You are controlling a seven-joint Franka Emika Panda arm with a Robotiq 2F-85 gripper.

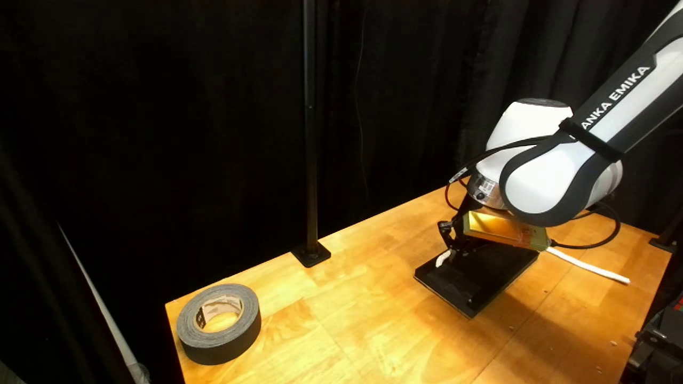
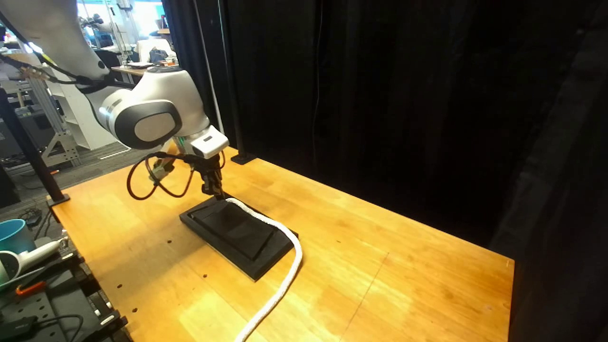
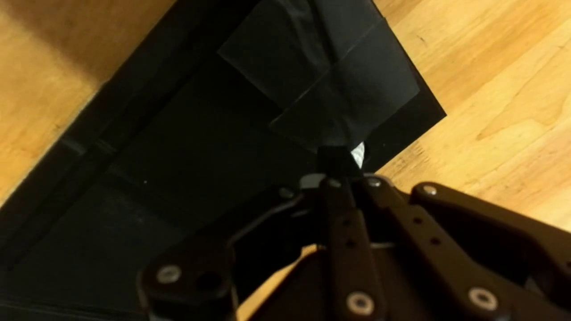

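A white rope (image 2: 289, 278) lies across the black board (image 2: 251, 268) and runs off over the table towards the front. Its end reaches my gripper (image 2: 220, 196) at the board's far end. In exterior view 1 the rope's end (image 1: 443, 258) shows just beside my gripper (image 1: 453, 249), low over the board. The wrist view has my gripper shut, its fingertips close together over the board's corner. Only a small white bit of rope (image 3: 358, 154) peeks out beside them. Nothing clearly shows between the fingers.
Black tape strips (image 3: 342, 85) cover part of the board. A roll of grey tape (image 1: 221, 326) sits at the table's left corner. A black post's base (image 1: 311, 254) stands on the back edge. Much of the wooden table between is clear.
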